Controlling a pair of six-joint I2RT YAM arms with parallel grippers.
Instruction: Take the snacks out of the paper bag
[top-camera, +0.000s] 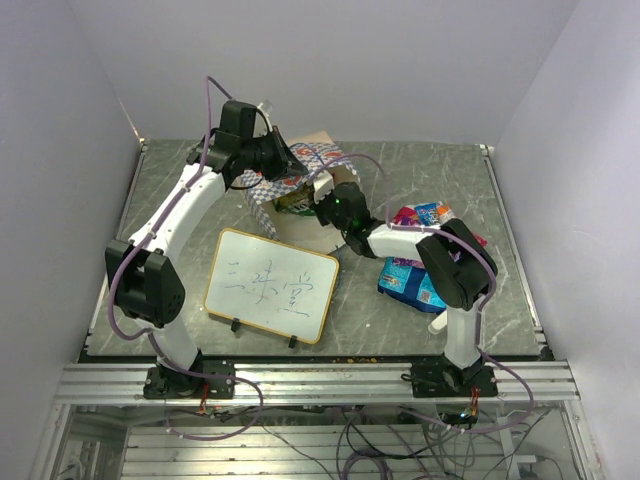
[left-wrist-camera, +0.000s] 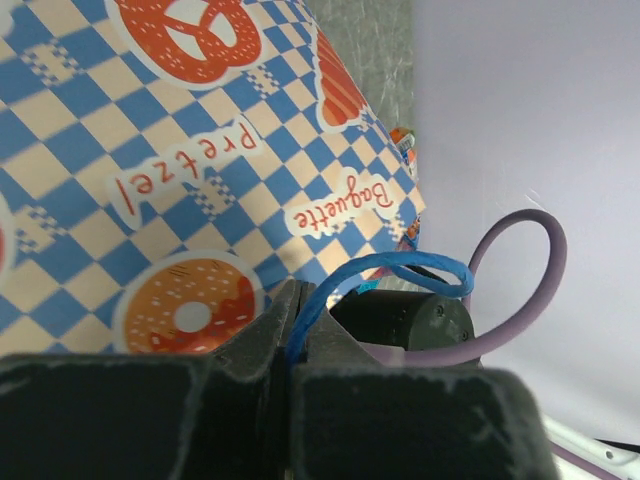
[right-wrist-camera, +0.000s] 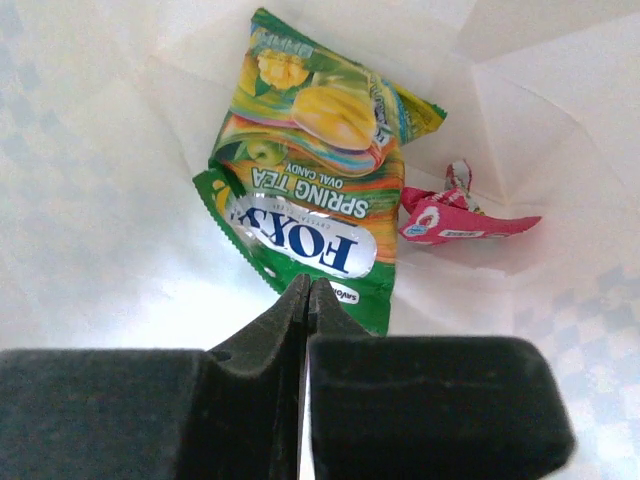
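Observation:
Blue-and-cream checked, the paper bag (left-wrist-camera: 60, 260) lies on its side in the top view, its pale mouth facing me. My left gripper (top-camera: 302, 172) is above its upper edge, shut on the bag's blue handle (left-wrist-camera: 345, 268). Inside, a green candy bag (right-wrist-camera: 330, 110) lies flat against the white lining, beside a pink-red snack wrapper (right-wrist-camera: 470, 222). My right gripper is in the bag's mouth, shut with nothing between its fingers; the candy bag lies beyond the tips, outside them.
Several colourful snack packs, including a blue one (top-camera: 410, 285), lie right of the bag, partly under the right arm. A whiteboard (top-camera: 270, 285) stands in front of the bag. Bare table shows at the back right.

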